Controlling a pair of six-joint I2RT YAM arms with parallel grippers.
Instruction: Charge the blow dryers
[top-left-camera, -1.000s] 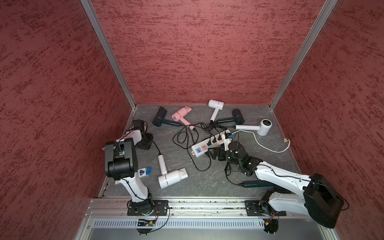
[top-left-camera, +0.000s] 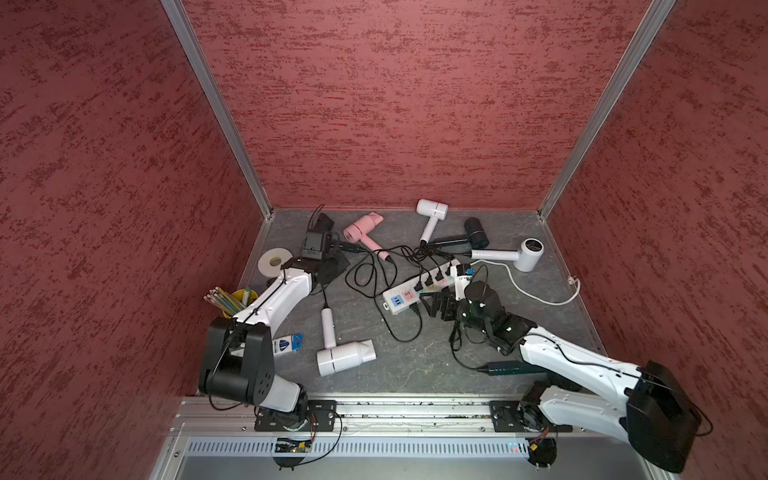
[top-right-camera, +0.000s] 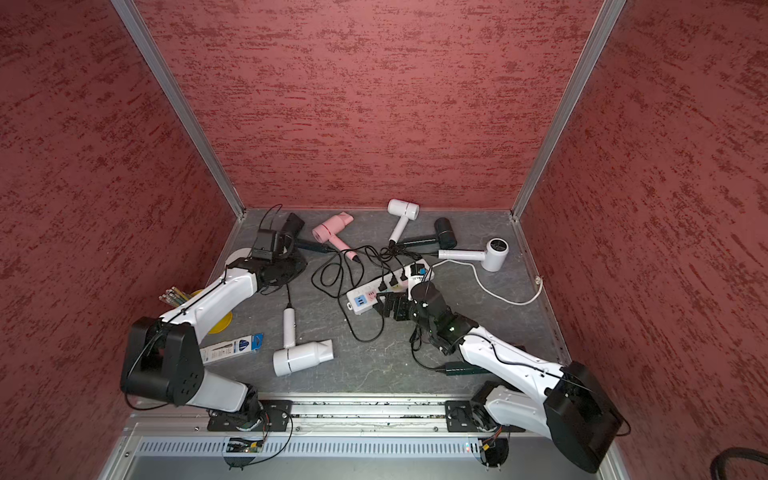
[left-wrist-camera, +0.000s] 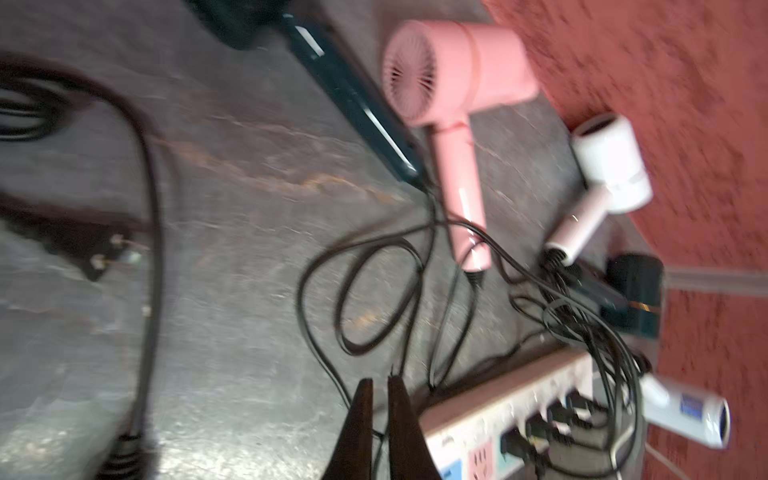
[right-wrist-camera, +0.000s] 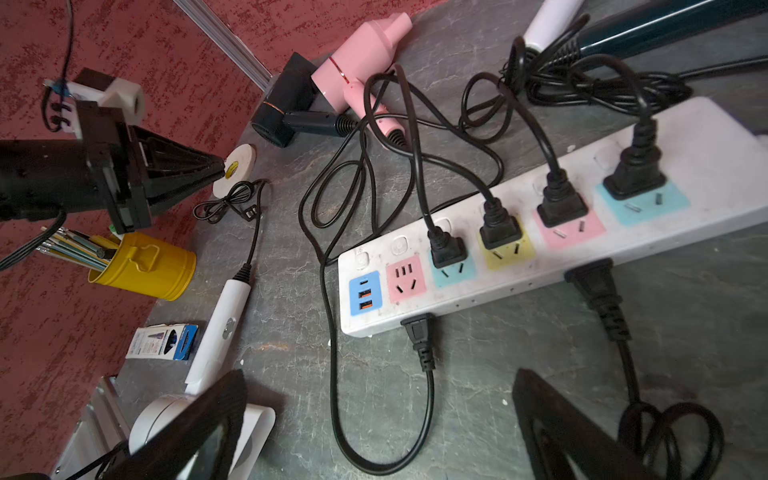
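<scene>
The white power strip (right-wrist-camera: 496, 248) holds several black plugs. A white blow dryer (top-left-camera: 344, 356) lies at front centre, its cord running back toward a loose black plug (left-wrist-camera: 96, 248). My left gripper is shut above the table at left; whether anything sits between its tips is unclear. Its wrist view is blurred. My right gripper stands open over the strip's front side. A pink dryer (left-wrist-camera: 488, 68), white dryers (top-left-camera: 432, 209) and dark dryers (top-left-camera: 476, 232) lie along the back and sides.
A yellow pencil cup (right-wrist-camera: 152, 268), tape roll (right-wrist-camera: 240, 164) and small packet (top-right-camera: 232, 348) are at left. Tangled cords fill the area behind the strip. Some bare table shows between the front white dryer and the strip.
My left arm has swung from the far left toward the back centre, with the gripper now higher in the picture. The right arm has shifted only slightly.
</scene>
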